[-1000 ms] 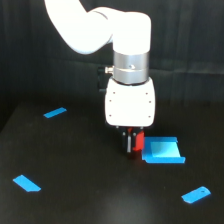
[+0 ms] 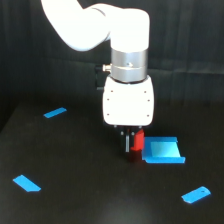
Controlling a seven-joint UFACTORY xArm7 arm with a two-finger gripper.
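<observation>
The white robot hand [image 2: 128,101] points straight down near the middle of the camera view. Its dark gripper [image 2: 130,143] is low, close to the dark table. A small red object [image 2: 138,141] shows at the fingers, on their right side. The fingers partly cover it, and whether they grip it is unclear. Just to the right lies a light-blue square [image 2: 163,150] with darker blue edging; the red object appears at or beside its left edge.
Blue tape strips lie on the black table at the back left [image 2: 55,112], front left [image 2: 27,184] and front right [image 2: 196,195]. Open table surrounds the hand to the left and front. A dark curtain hangs behind.
The hand has moved very slightly left. The fingertips look a little different against the red object, but no clear grasp or release shows.
</observation>
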